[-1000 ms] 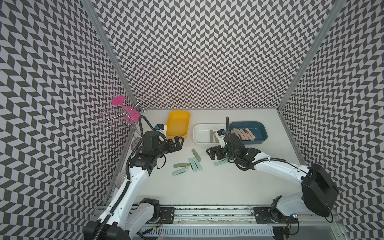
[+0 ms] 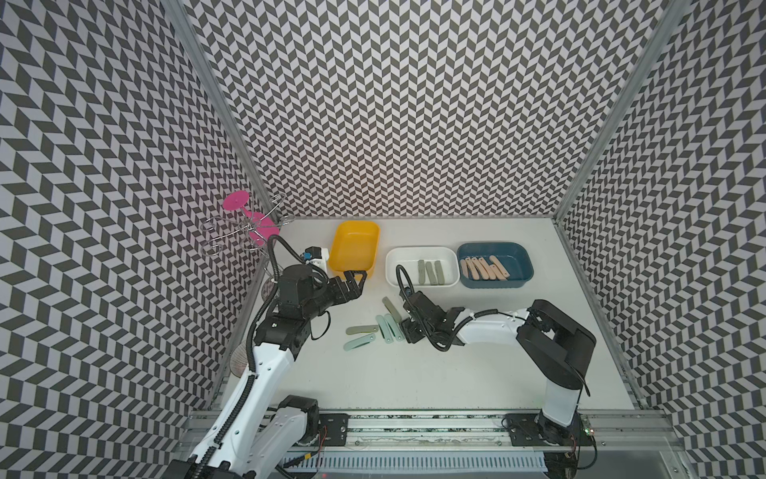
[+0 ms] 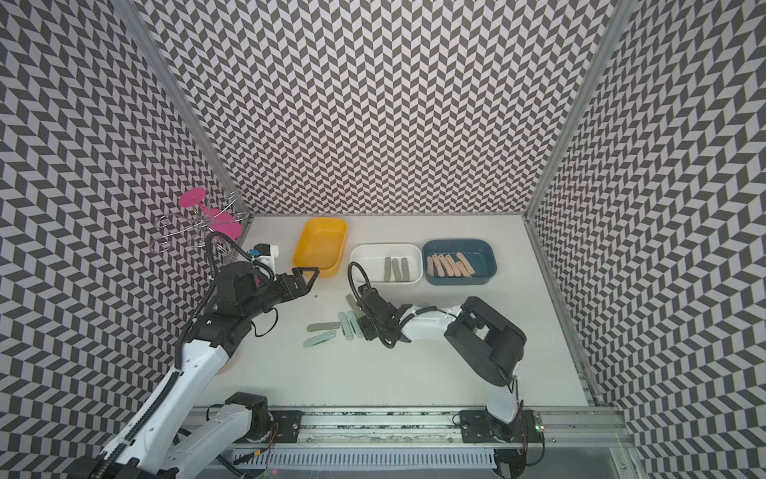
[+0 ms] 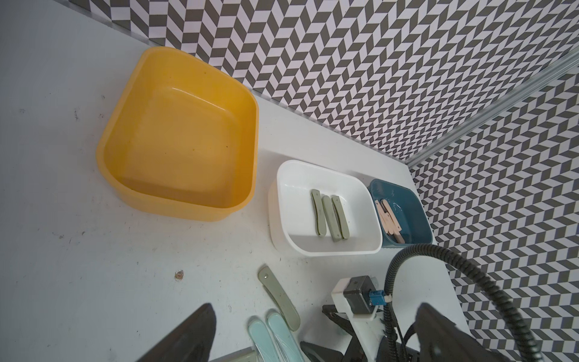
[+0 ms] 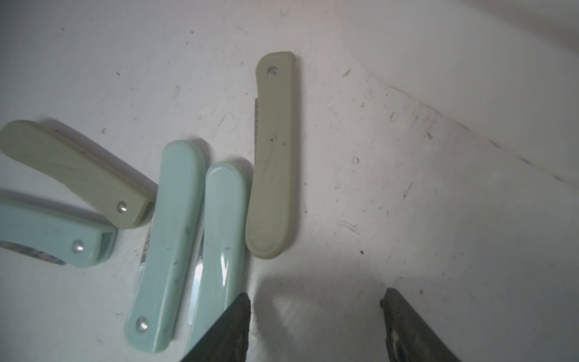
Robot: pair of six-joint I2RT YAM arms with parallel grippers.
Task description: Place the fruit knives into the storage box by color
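Observation:
Several folded fruit knives lie mid-table: olive ones (image 5: 270,157), pale mint ones (image 5: 169,235). My right gripper hangs low beside them, just below the upright olive knife in its wrist view, its fingers apart with nothing between them. My left gripper (image 2: 355,283) stands open near the front of the yellow box (image 4: 175,150), which is empty. The white box (image 4: 295,235) holds three olive knives (image 4: 331,217); the blue box (image 4: 410,205) holds several pink knives (image 4: 389,220).
A wire rack with pink discs (image 2: 236,199) stands at the left edge. The table's (image 2: 478,375) front right is clear. My right arm reaches over the table from the front right.
My right gripper has moved left and toward the front, to the knife group, with the arm bending. My left arm has shifted only slightly.

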